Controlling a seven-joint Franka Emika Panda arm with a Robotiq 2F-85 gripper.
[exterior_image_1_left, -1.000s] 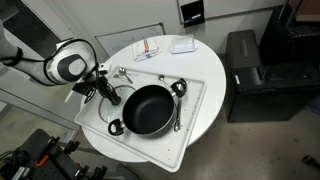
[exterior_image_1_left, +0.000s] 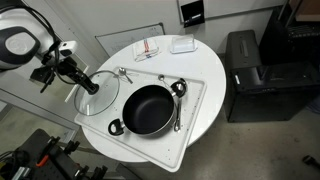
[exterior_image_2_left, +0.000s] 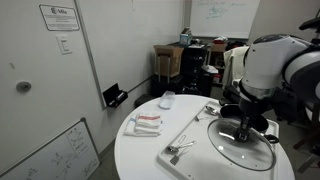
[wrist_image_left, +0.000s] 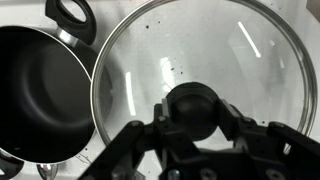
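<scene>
A clear glass lid (exterior_image_1_left: 97, 92) with a metal rim hangs from my gripper over the left side of the tray. The gripper is shut on the lid's black knob (wrist_image_left: 193, 108), with fingers on either side of it. From exterior view 2 the lid (exterior_image_2_left: 240, 146) looks tilted, and the arm hides part of its top. Beside it, the black pot (exterior_image_1_left: 148, 109) stands uncovered and empty on the tray; the wrist view shows the pot (wrist_image_left: 45, 90) to the left of the lid.
The white tray (exterior_image_1_left: 170, 157) rests on a round white table (exterior_image_1_left: 207, 62). Utensils (exterior_image_2_left: 176, 152) lie on the tray, with a ladle (exterior_image_1_left: 179, 88) right of the pot. Towards the back are folded cloths (exterior_image_2_left: 145, 124) and a clear container (exterior_image_1_left: 182, 44).
Gripper and lid have moved up together, away from the tray. The lid looks larger and higher than before. The pot has not moved.
</scene>
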